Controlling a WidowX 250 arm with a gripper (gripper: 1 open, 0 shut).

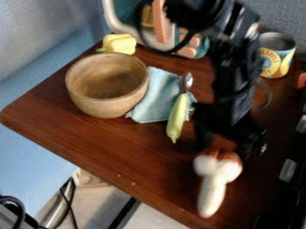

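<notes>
The black arm reaches down from the top right of the table, its gripper (225, 143) low over a white toy mushroom (210, 186) with a brown cap, near the front right. The fingers are dark and blurred, at the cap end; whether they are open or touching it cannot be told.
A wooden bowl (106, 85) sits at left on the table (131, 170), beside a light blue cloth (156, 100) and a green-handled spoon (178, 116). Behind are a yellow object (117, 43), a teal toy appliance and a can (275, 55). The front left of the table is clear.
</notes>
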